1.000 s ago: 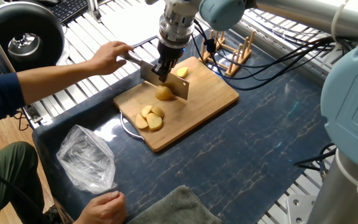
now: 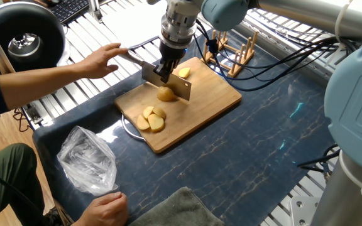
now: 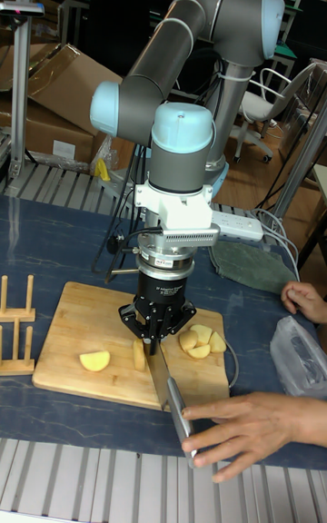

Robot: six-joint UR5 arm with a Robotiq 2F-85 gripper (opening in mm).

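Observation:
My gripper [image 2: 163, 73] points down over the wooden cutting board [image 2: 200, 103], shut on a cleaver [image 2: 180, 89] near the handle end of its blade. The blade stands on edge, its lower edge close to the board. A potato piece [image 2: 165, 94] sits right against the blade; whether it is touching cannot be told. In the other view the cleaver handle [image 3: 180, 419] sticks out toward a person's open hand [image 3: 253, 426]. Several cut potato pieces [image 2: 153, 118] lie together at one side of the board, and a single slice [image 3: 94, 360] lies at the other.
A wooden peg rack [image 2: 237, 56] stands just past the board, with black cables hanging near it. A clear plastic bag [image 2: 87, 160] and a grey cloth [image 2: 178, 210] lie on the dark tabletop. The person's other hand [image 2: 105, 208] rests at the table edge. Right of the board is free.
The person's hand was on the handle's end; its fingers have opened and spread, and the forearm has shifted slightly left. My gripper, the cleaver and the potato pieces look unmoved.

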